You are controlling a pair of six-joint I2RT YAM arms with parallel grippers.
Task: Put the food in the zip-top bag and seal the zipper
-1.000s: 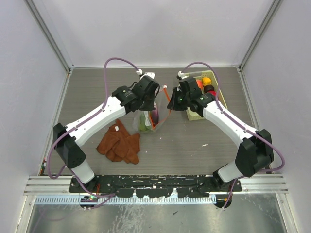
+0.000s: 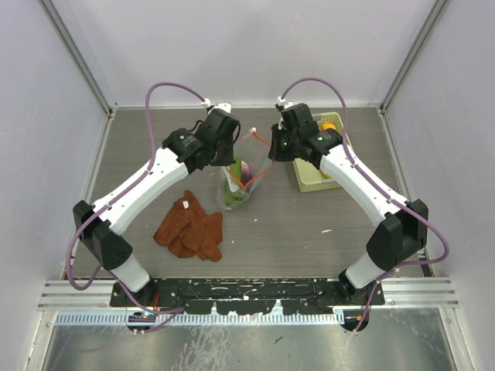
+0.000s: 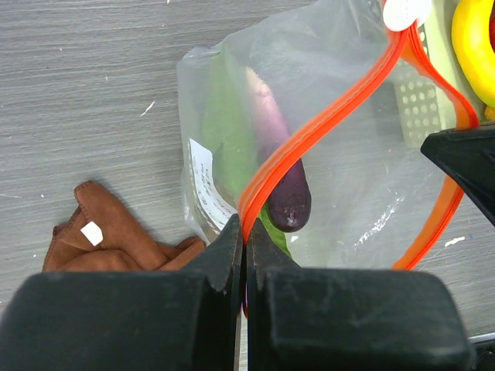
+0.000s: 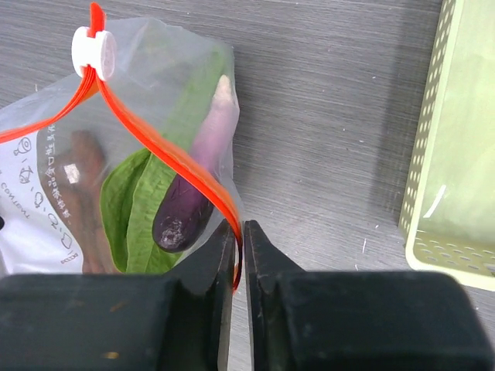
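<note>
The clear zip bag [image 2: 236, 193] hangs between my grippers, holding green leafy vegetables [image 4: 139, 216] and an eggplant [image 3: 288, 197]; its orange zipper edge [image 3: 302, 139] has a white slider [image 4: 93, 51]. My left gripper [image 2: 224, 162] is shut on one side of the zipper edge, which runs between its fingers in the left wrist view. My right gripper [image 2: 273, 158] grips the other side of the orange edge, its fingers nearly together in the right wrist view.
A pale green basket [image 2: 309, 178] with yellow and orange food stands at the right behind my right arm. A brown cloth [image 2: 189, 228] lies at the left front. The table's front middle is clear.
Over the last second both arms have shifted up and slightly left in the top view, with the bag between them. The bag's shape has changed.
</note>
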